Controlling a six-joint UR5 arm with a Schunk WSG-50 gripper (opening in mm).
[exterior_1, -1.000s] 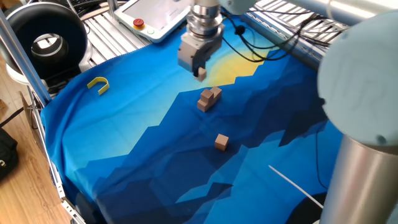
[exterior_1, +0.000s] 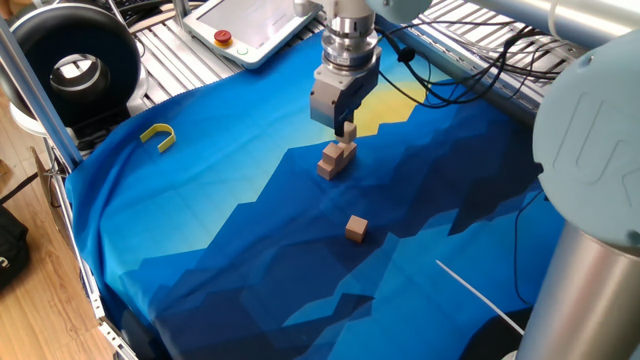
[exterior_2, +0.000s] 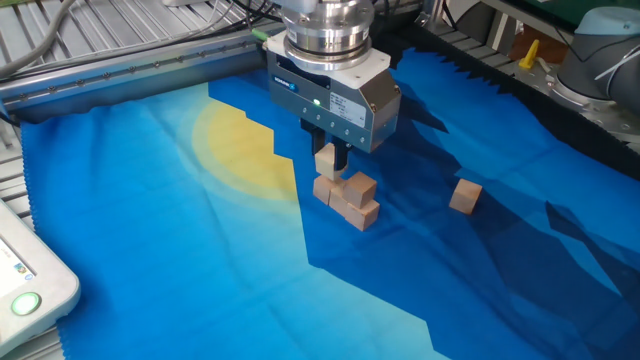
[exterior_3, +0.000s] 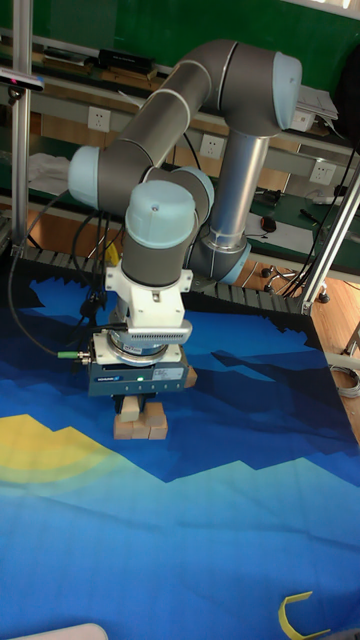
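Note:
My gripper (exterior_2: 331, 163) is shut on a small wooden cube (exterior_2: 325, 158), held over the far end of a cluster of similar blocks. That cluster (exterior_2: 362, 214) has a bottom row of cubes, with one cube (exterior_2: 360, 190) stacked on its near end. The held cube (exterior_1: 348, 131) appears in exterior view 1 just above and behind the stacked one (exterior_1: 332, 154). Whether it touches the block below cannot be told. A single loose cube (exterior_1: 356, 229) lies apart on the cloth. In exterior view 3 the gripper (exterior_3: 131, 409) partly hides the cluster (exterior_3: 138, 429).
A blue mountain-print cloth (exterior_1: 230, 270) covers the table, slightly wrinkled. A yellow curved piece (exterior_1: 158, 136) lies toward the left. The teach pendant (exterior_1: 250, 28) rests at the back edge, cables (exterior_1: 470, 75) at the right. Much of the cloth's front is clear.
The gripper, with the cube in it, has moved right and down in exterior view 1, from beyond the cluster to over its far end. The other blocks have stayed still.

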